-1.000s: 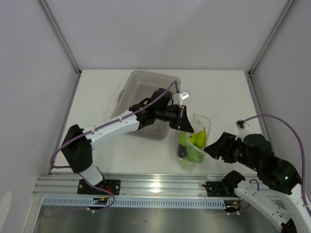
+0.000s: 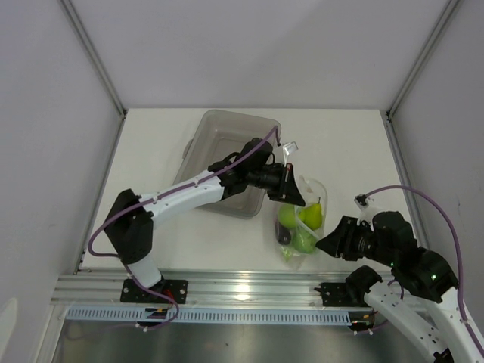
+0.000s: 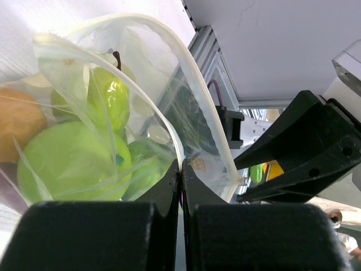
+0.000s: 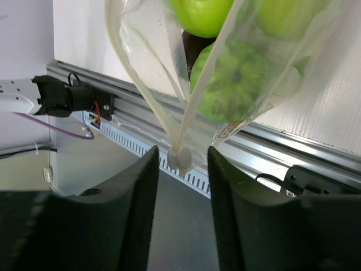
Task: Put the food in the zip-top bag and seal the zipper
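Note:
The clear zip top bag holds play food: a green pear, round green pieces and a brown-orange piece. Its mouth gapes, with the two zipper edges apart and meeting at a corner tab. My left gripper is shut on one edge of the bag's mouth, which runs in between its fingertips. At the near right corner, my right gripper stands part open; in its wrist view the corner tab appears between the fingers, but whether they touch it cannot be told.
A grey open bin stands behind the left arm. Metal rails run along the table's front edge, just in front of the bag. The white table is clear at the back right.
The left arm has moved a little to the right with the bag edge.

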